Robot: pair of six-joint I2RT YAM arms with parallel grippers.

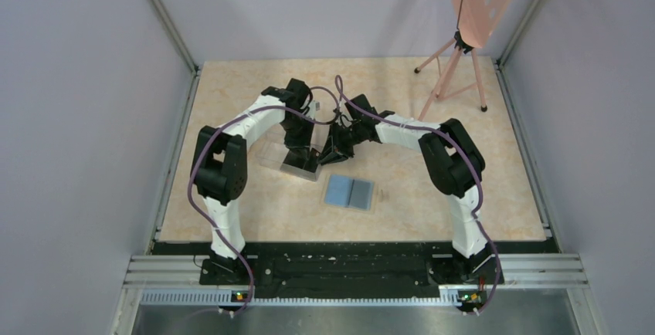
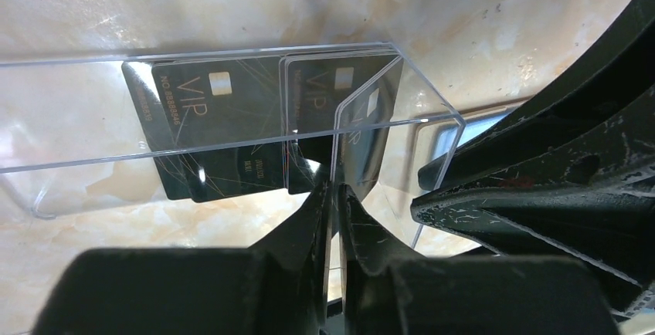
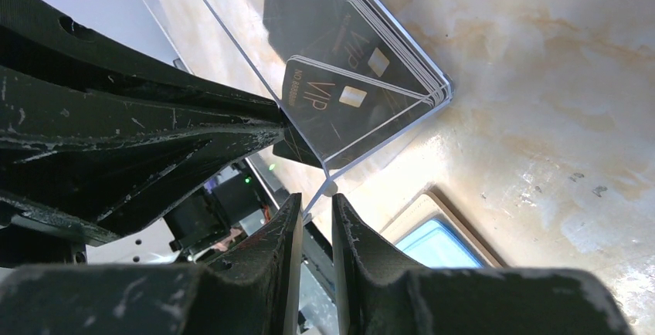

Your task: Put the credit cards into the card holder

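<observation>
Several dark VIP cards (image 2: 232, 103) lie overlapping inside a clear open box (image 2: 93, 164). At the box's right end, one card (image 3: 332, 107) rests over the others. The blue-and-grey open piece with a beige border (image 1: 337, 191), apparently the card holder, lies flat in front of the box. My left gripper points down at the box, its fingers separated by a narrow gap; whether anything thin is between the tips is unclear. At the box's corner is my right gripper, fingers slightly apart, the clear wall running down beside one finger.
A pink stand on a tripod (image 1: 456, 72) occupies the back right. Bare tabletop (image 1: 432, 211) stretches to the right of the holder and also along the left front. Both arms are close together above the box.
</observation>
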